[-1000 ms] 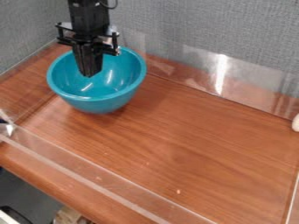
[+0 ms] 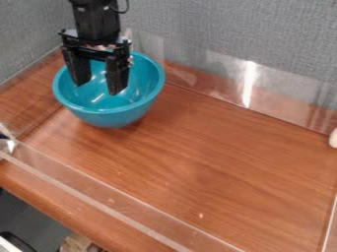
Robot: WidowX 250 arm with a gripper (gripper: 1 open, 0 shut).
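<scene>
My black gripper (image 2: 98,69) hangs from the top at the upper left, with its two dark fingers parted and pointing down into a teal plastic bowl (image 2: 112,109). The fingers stand open over the bowl's hollow, and I see nothing held between them. The back of the bowl's inside is partly hidden behind the gripper.
The bowl stands on a wooden surface (image 2: 211,167) with clear edging along its sides. The middle and right are bare. A small white object (image 2: 332,139) shows at the far right edge. A grey textured wall is behind.
The gripper's fingers now show spread apart, where earlier they looked close together, and it sits slightly differently over the bowl. The bowl looks unmoved.
</scene>
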